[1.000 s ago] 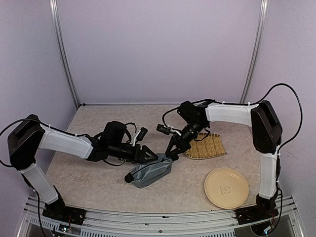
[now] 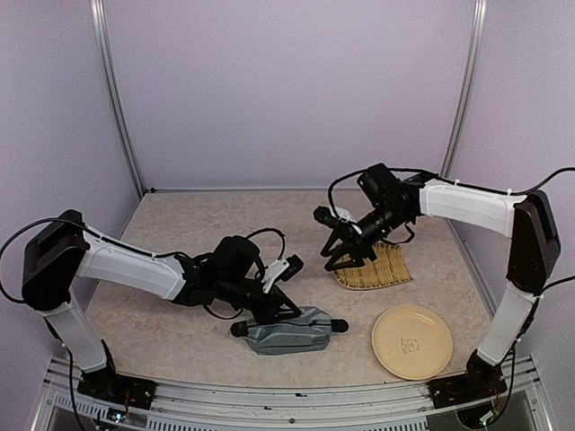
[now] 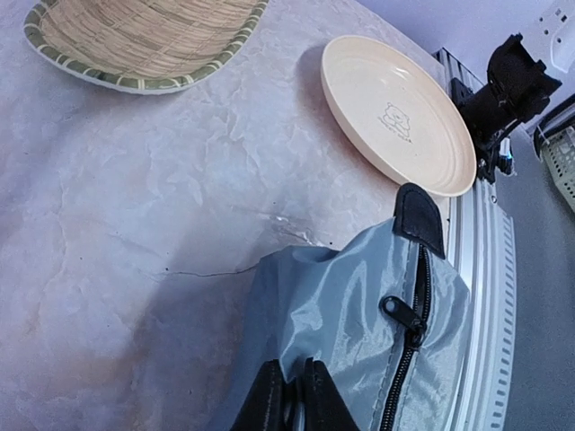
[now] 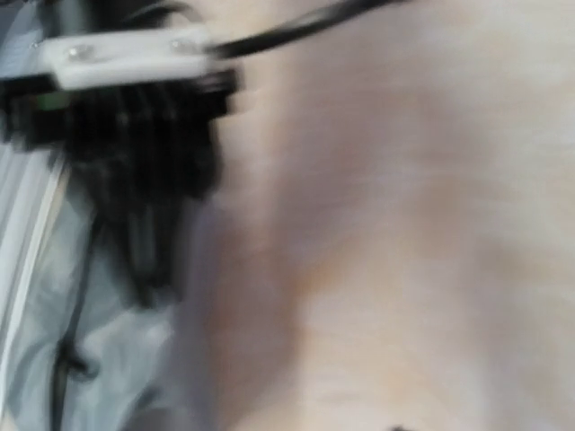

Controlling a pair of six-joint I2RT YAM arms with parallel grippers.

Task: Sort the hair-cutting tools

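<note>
A grey fabric pouch (image 2: pixel 286 337) with a black zipper lies at the front middle of the table. My left gripper (image 2: pixel 278 314) is down on it; in the left wrist view its fingertips (image 3: pixel 319 395) press at the pouch (image 3: pixel 359 305), and whether they grip fabric is unclear. My right gripper (image 2: pixel 341 256) is raised near the basket, apart from the pouch, its fingers apparently parted; its wrist view is blurred. Any tools inside the pouch are hidden.
A woven basket (image 2: pixel 388 269) sits at the middle right, under the right arm. A round beige plate (image 2: pixel 411 323) lies at the front right. The back and left of the table are clear.
My right gripper has lifted away from the pouch toward the back right. My left gripper has moved forward and slightly right, and the pouch has shifted and turned with it toward the front.
</note>
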